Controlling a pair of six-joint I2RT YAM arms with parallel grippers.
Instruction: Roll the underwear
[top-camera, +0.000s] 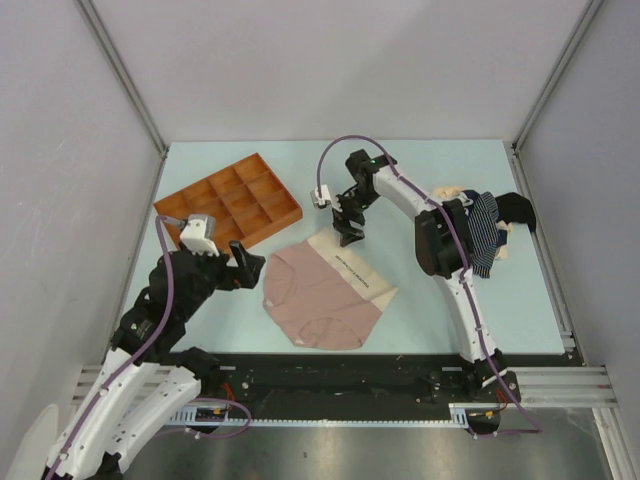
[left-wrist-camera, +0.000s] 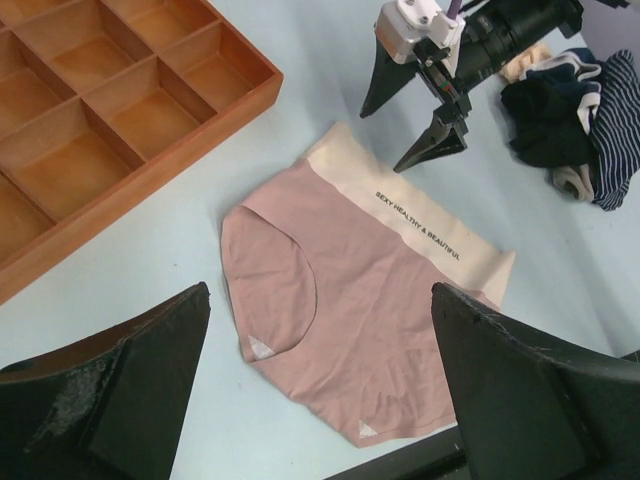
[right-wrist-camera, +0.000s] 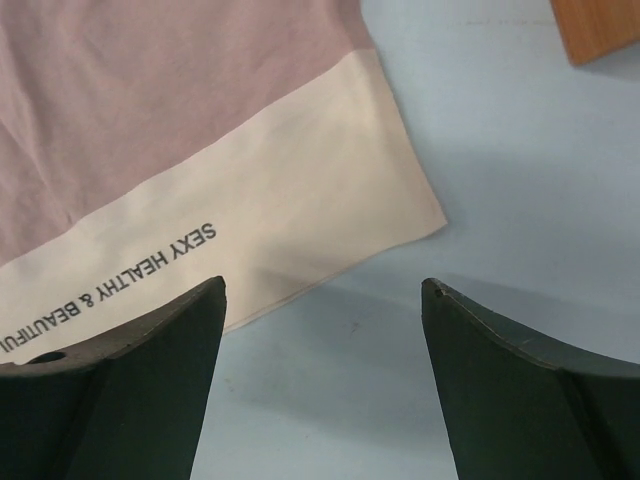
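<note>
The underwear (top-camera: 318, 300) lies flat on the pale table, pink fabric with a cream waistband printed "SEXY HEALTHY & BEAUTIFUL", its leg openings toward the front edge. My left gripper (top-camera: 247, 264) hangs open above and left of it, nothing between its fingers. My right gripper (top-camera: 345, 220) is open over the far end of the waistband (right-wrist-camera: 330, 190), with that cream corner below its fingers in the right wrist view.
An empty wooden divided box (top-camera: 228, 203) sits at the back left. A crumpled pile of dark, striped and beige clothing (left-wrist-camera: 560, 125) lies on the right. The back middle of the table is clear.
</note>
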